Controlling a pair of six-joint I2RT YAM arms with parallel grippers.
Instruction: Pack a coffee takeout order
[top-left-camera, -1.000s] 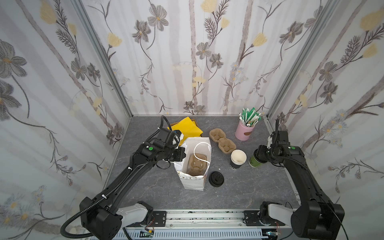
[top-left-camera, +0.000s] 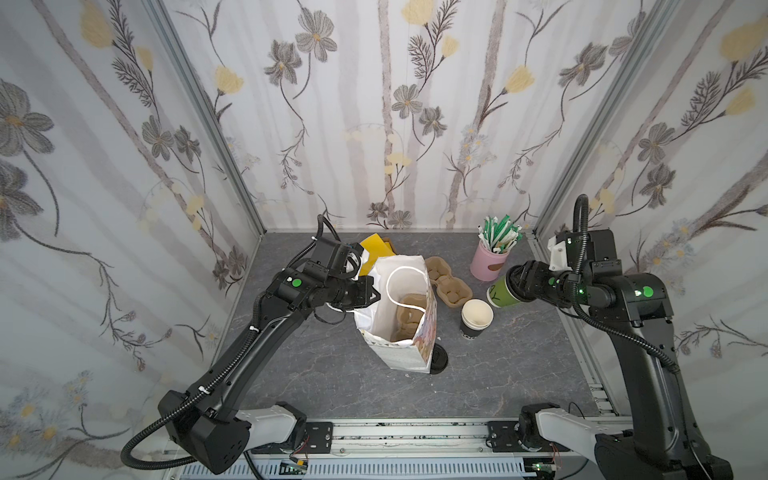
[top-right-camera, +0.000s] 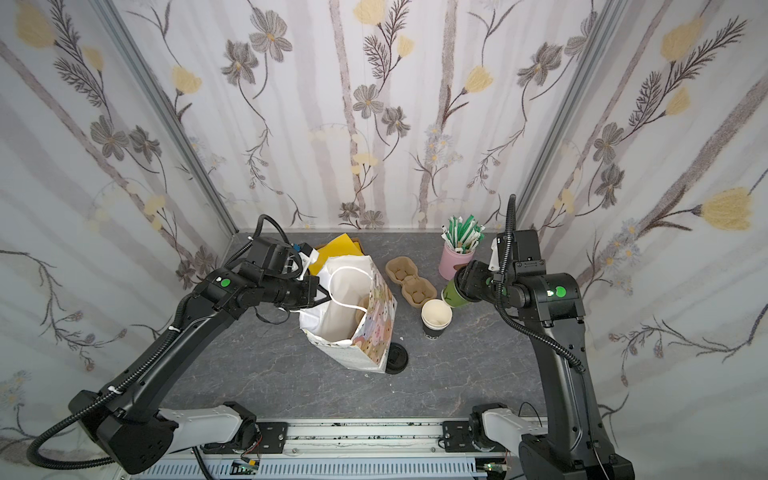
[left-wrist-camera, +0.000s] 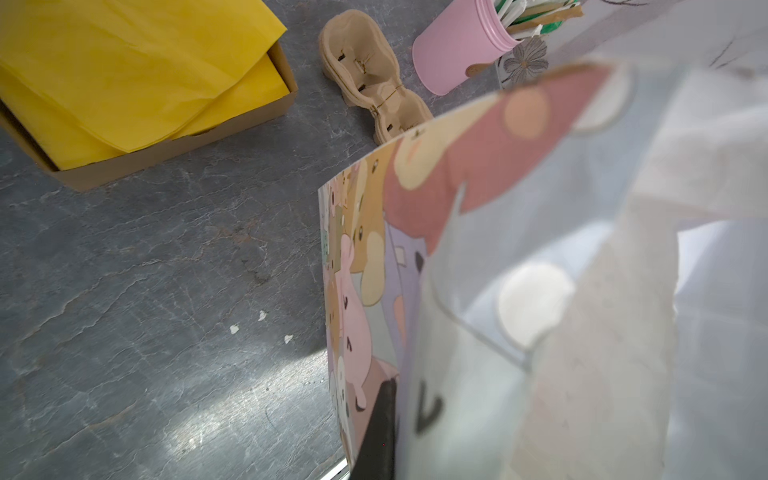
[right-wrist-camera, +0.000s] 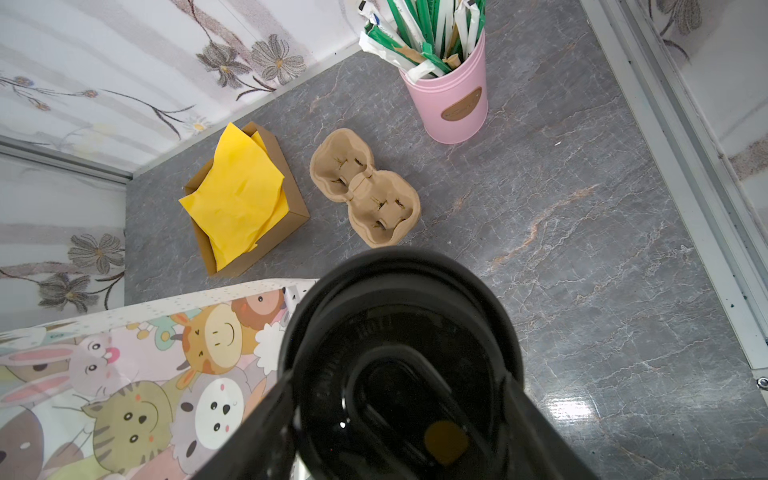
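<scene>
The white paper bag (top-left-camera: 392, 352) stands mouth-up on the table, its outer side printed with cartoon animals. My left gripper (top-left-camera: 373, 293) is shut on its left upper edge; in the left wrist view the bag's wall (left-wrist-camera: 480, 264) hides most of the fingers. A brown cup carrier (top-left-camera: 408, 320) lies inside the bag. To the right, my right gripper (top-left-camera: 528, 281) is shut on the green cup (top-left-camera: 501, 294), tilted, its black lid (right-wrist-camera: 400, 344) filling the lower middle of the right wrist view. Between bag and cup stands a white and black open cup (top-left-camera: 477, 316).
A black lid (top-right-camera: 397, 357) lies against the bag's foot. Behind are a second cup carrier (right-wrist-camera: 384, 204), a pink bucket (right-wrist-camera: 452, 100) of stick packets and a box of yellow napkins (right-wrist-camera: 240, 192). The front table is clear.
The right gripper has carried the green cup up, back and slightly left. The bag has shifted and turned rightward with the left gripper, now partly covering the black lid.
</scene>
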